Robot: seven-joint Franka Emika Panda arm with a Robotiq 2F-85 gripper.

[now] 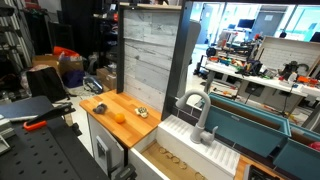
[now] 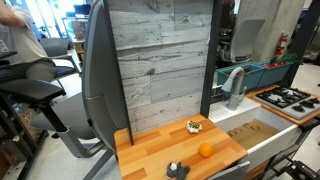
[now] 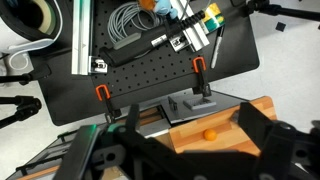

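In the wrist view my gripper shows as two dark fingers at the lower left and lower right, spread well apart. I see nothing held between them. Below them in that view lies a small orange round object (image 3: pixel 210 134) on a wooden counter; the same orange object (image 2: pixel 206 150) rests near the counter's front edge in exterior view 2. A dark perforated board (image 3: pixel 150 75) with orange clamps (image 3: pixel 199 65) along its edge lies above the fingertips. Neither exterior view shows my gripper clearly.
Coiled cable (image 3: pixel 130 20) and tools crowd the board's far side. On the wooden counter (image 1: pixel 130 127) sit a small grey toy (image 1: pixel 100 108) and a pale object (image 2: pixel 193 126). A grey faucet (image 1: pixel 203 110) rises beside an open drawer (image 1: pixel 175 160). A tall panel (image 2: pixel 165 65) backs the counter.
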